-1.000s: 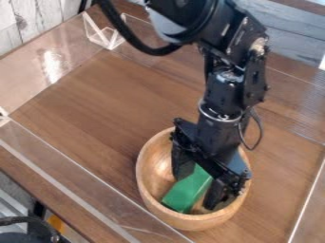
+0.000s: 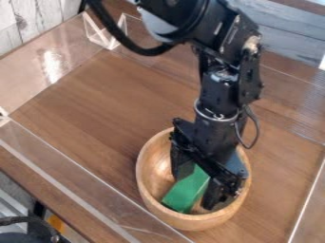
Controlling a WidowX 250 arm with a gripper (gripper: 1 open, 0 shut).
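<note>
A wooden bowl [image 2: 155, 183] sits on the brown table, low in the centre-right of the camera view. Inside it lies a green object [image 2: 185, 191]. My black gripper [image 2: 206, 180] is down inside the bowl, open, with its fingers over and around the green object, which they partly hide. Whether they touch it I cannot tell.
The wooden table [image 2: 95, 114] is bare to the left and behind the bowl. Clear panels line its left and front edges. A small clear plastic piece [image 2: 105, 31] stands at the back left. Cables hang beside the arm.
The arm has shifted very slightly around the wrist; the bowl and green object look in the same place.
</note>
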